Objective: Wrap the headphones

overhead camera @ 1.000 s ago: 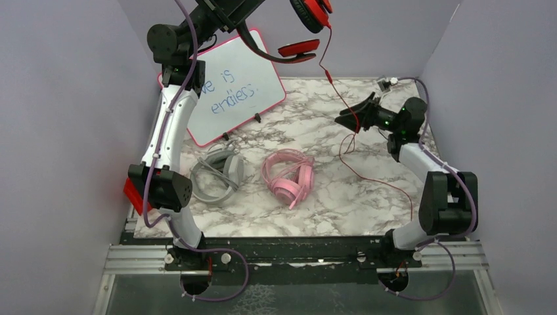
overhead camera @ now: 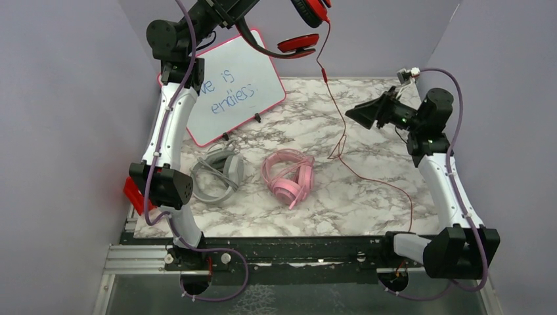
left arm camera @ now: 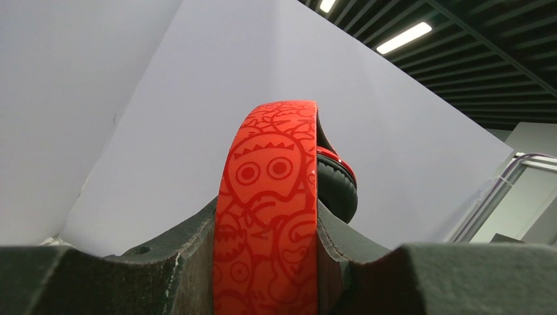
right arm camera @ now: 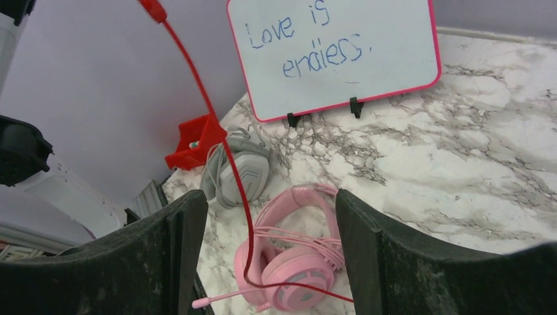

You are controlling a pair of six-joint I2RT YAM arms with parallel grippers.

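Observation:
The red-and-black headphones point(overhead camera: 295, 46) hang high at the top of the top view, held up by my left gripper, which is shut on their red patterned headband point(left arm camera: 266, 170). Their red cable point(overhead camera: 335, 102) drops to the table and runs toward the front right edge. In the right wrist view it point(right arm camera: 230, 161) crosses in front of my right gripper, running down between and beyond the fingers. That right gripper point(overhead camera: 360, 115) is open above the right part of the table, right of the cable in the top view.
Pink headphones point(overhead camera: 286, 190) and grey headphones point(overhead camera: 233, 172), both with coiled cables, lie on the marble table point(overhead camera: 368, 210). A whiteboard point(overhead camera: 236, 98) stands at back left, a red bin point(overhead camera: 133, 195) at left. The table's right part is mostly clear.
My right arm has lifted and shifted toward the right, away from the hanging cable, whose loop has shifted slightly. The left arm and held headphones have hardly moved.

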